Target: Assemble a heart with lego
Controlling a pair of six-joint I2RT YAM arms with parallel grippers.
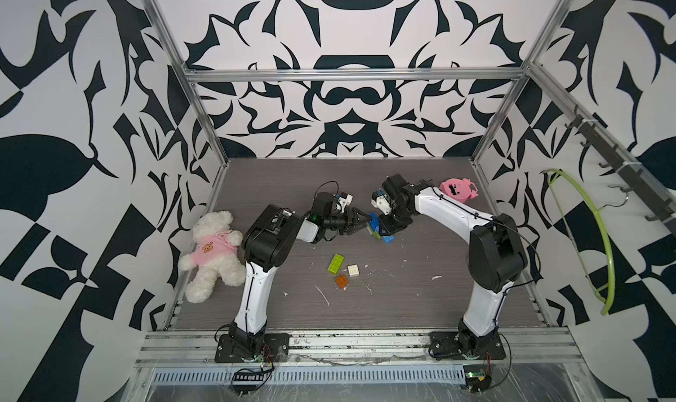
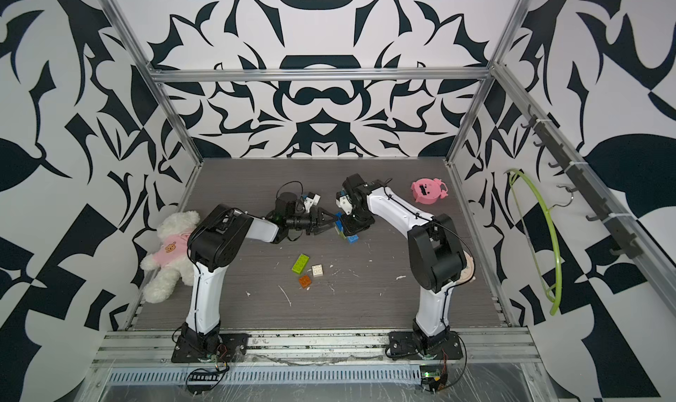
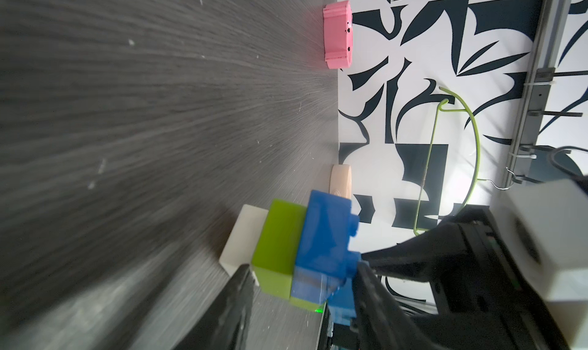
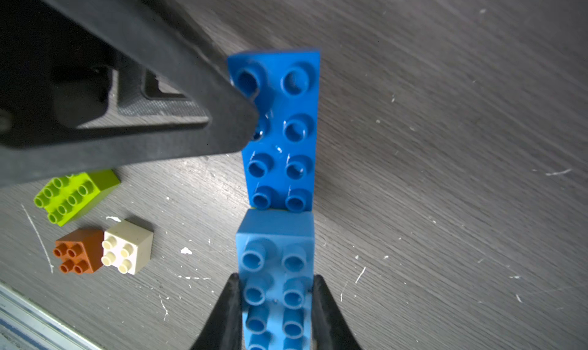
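A stack shows a cream brick (image 3: 245, 236), a green brick (image 3: 278, 245) and a dark blue brick (image 3: 323, 239) layered against each other, above the table. My left gripper has its fingers spread on either side of the green and blue layers; whether they press on them is unclear. In the right wrist view, one left finger overlaps the left studs of the dark blue brick (image 4: 286, 160). My right gripper is shut on a light blue brick (image 4: 275, 245), whose end lies right against the dark blue one, studs facing the camera. Its underside is hidden.
Loose on the table lie a lime brick (image 4: 76, 193), a rust-brown brick (image 4: 79, 249) and a cream brick (image 4: 130, 245). A teddy bear (image 1: 212, 254) lies far left, a pink toy (image 1: 458, 189) at back right. The front centre is largely clear.
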